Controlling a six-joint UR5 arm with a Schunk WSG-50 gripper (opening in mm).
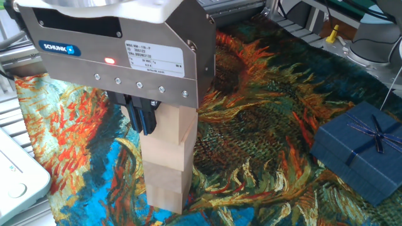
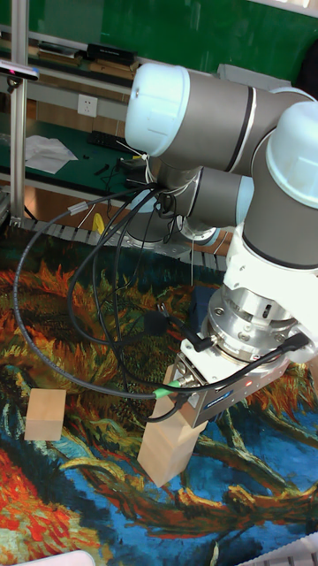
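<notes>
In exterior view 2 a tower of several pale wooden blocks stands on the patterned cloth, its layers slightly out of line. The metal gripper hangs over its upper end, hiding the top. Black fingers of the gripper reach down in front of the tower's upper left side; whether they touch it is unclear. A sliver of pale wood shows left of them. From exterior view 3, the tower is below the gripper body, and the fingers are hidden. Neither view makes clear how the fingers stand.
One separate wooden block lies left of the tower in exterior view 3. A dark blue ribboned box sits on the cloth's right side. A white device is at the left edge. Cables loop beside the arm.
</notes>
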